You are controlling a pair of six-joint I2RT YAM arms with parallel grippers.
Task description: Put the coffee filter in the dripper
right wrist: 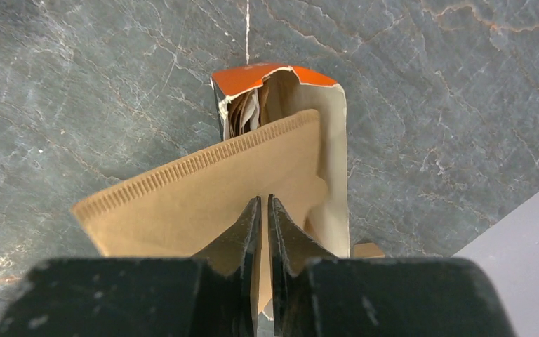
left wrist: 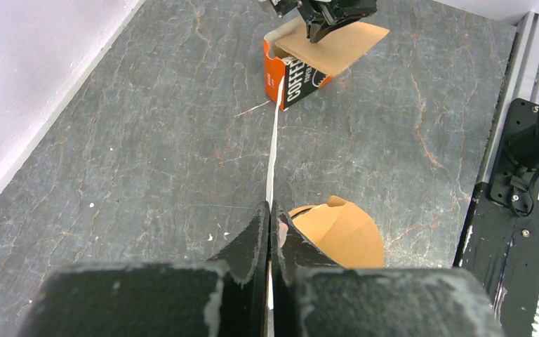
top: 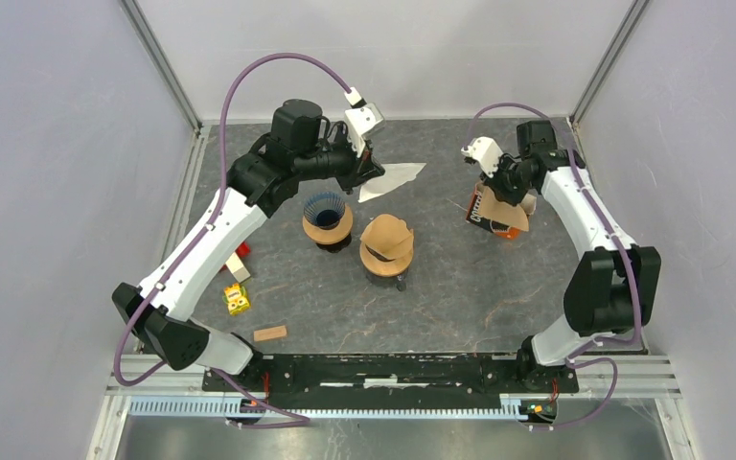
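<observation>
My left gripper (top: 362, 175) is shut on a white paper filter (top: 393, 180), held above the table; in the left wrist view it shows edge-on. An orange and black coffee box (left wrist: 275, 81) at the right holds filters, with a brown filter (right wrist: 196, 196) over it. My right gripper is shut at that brown filter, not holding it. A wooden-collared dripper with blue ribs (top: 324, 213) stands left of centre; a second one (top: 386, 259) at centre has a brown filter in it.
At the left lie a yellow packet (top: 236, 298), a pale block (top: 237, 268), a red piece and a flat wooden strip (top: 269, 333). Walls bound the grey table; its front middle is clear.
</observation>
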